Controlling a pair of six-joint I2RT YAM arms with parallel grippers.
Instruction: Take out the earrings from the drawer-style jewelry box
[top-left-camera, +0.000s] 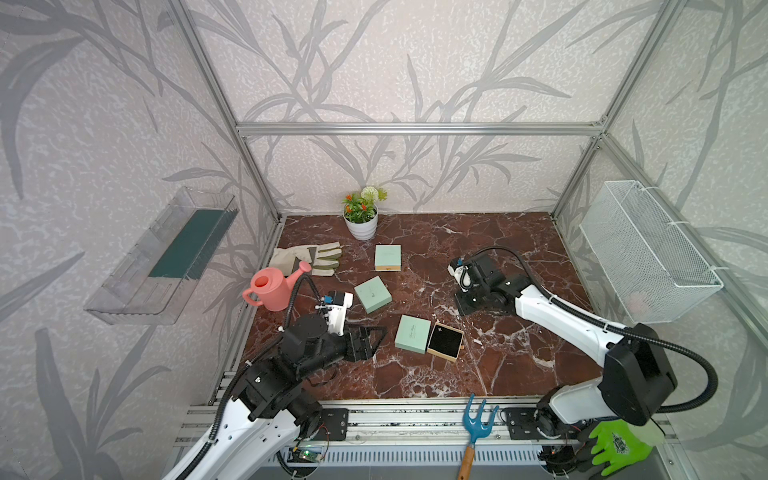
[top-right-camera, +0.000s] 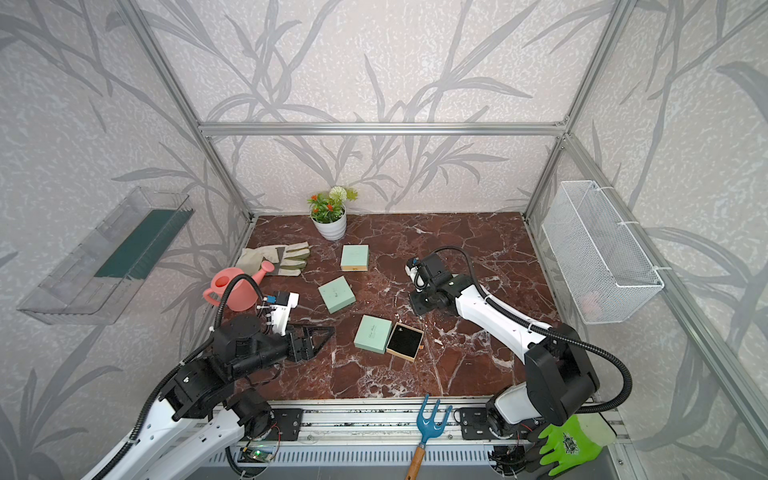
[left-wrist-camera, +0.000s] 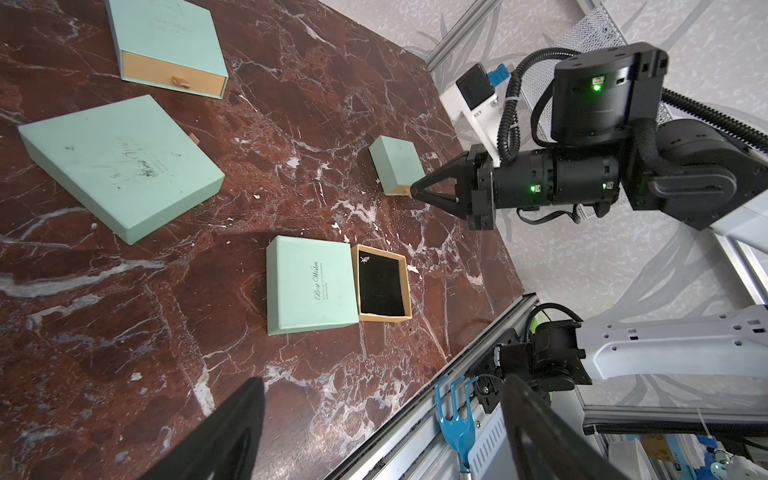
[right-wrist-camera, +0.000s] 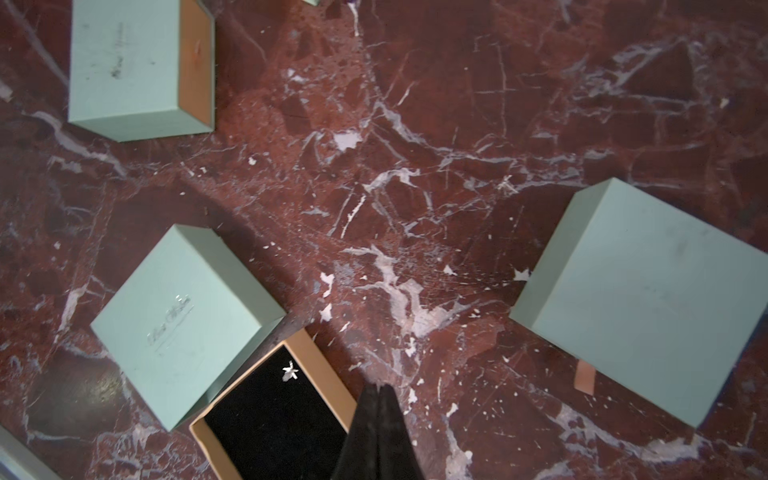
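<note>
Pulled out beside its mint-green sleeve (right-wrist-camera: 188, 324) is the drawer (right-wrist-camera: 272, 416), lined in black. A small silvery star-shaped earring lies near one of its corners; in the left wrist view the same earring (left-wrist-camera: 365, 259) appears as a pale speck. I cannot make out a second one. My right gripper is shut, its tips together with nothing visible between them; from above, the right gripper (top-left-camera: 462, 310) is up and to the right of the drawer. Left of the sleeve, my left gripper (top-left-camera: 382, 340) stands open and empty.
Other closed mint boxes stand around: one behind the right gripper, one at middle left (top-left-camera: 373, 294), one farther back (top-left-camera: 388, 257). A watering can (top-left-camera: 272, 288), gloves (top-left-camera: 308, 257) and a potted plant (top-left-camera: 361, 224) occupy the left back. The table's back right is clear.
</note>
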